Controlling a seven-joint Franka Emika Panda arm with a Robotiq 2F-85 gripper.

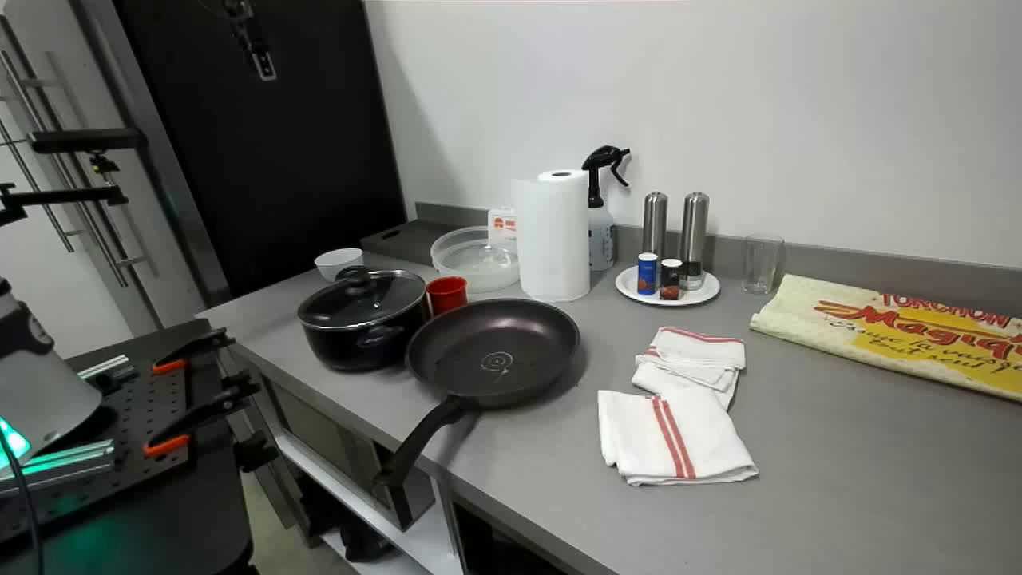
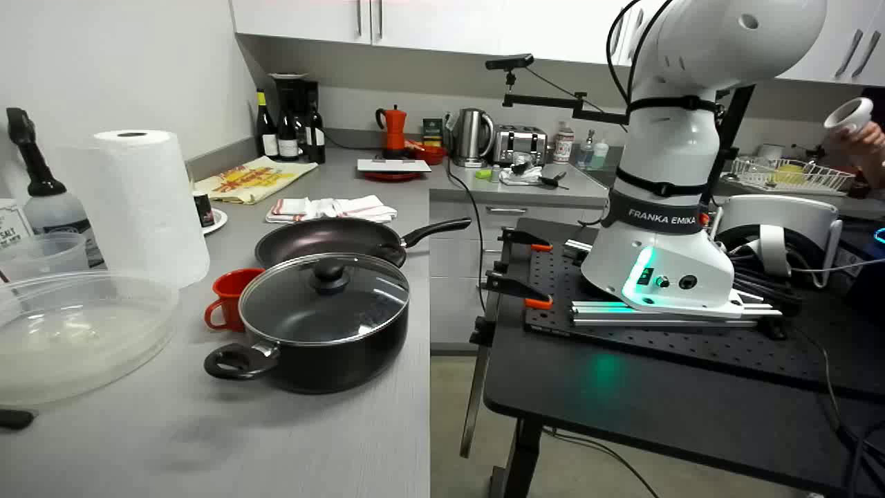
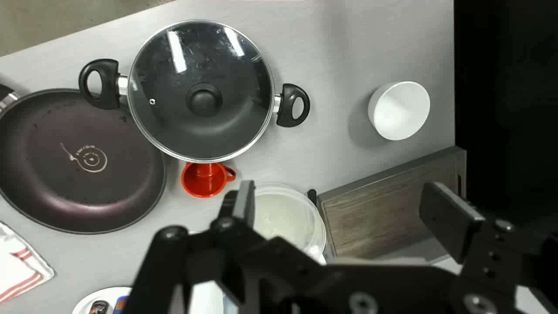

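Note:
My gripper is wide open above the counter, with nothing between its fingers; exterior view 1 shows part of it at the top left, against the black fridge. Below in the wrist view lies a black pot with a glass lid [image 3: 204,102], the lid seated on its rim. A black frying pan [image 3: 78,162] stands beside the pot, its handle [image 1: 421,441] reaching over the counter's front edge. Close against the pot is a red cup [image 3: 204,180]. A white bowl [image 3: 400,110] sits alone to the pot's right in the wrist view. Under the open fingers are a clear round container [image 3: 285,214] and a grey cutting board [image 3: 387,209].
A paper towel roll [image 1: 552,239], a spray bottle [image 1: 600,230] and a plate [image 1: 627,284] with shakers stand toward the wall. Folded towels [image 1: 680,436] lie right of the pan, with a drinking glass [image 1: 762,264] behind. The counter's front right is clear.

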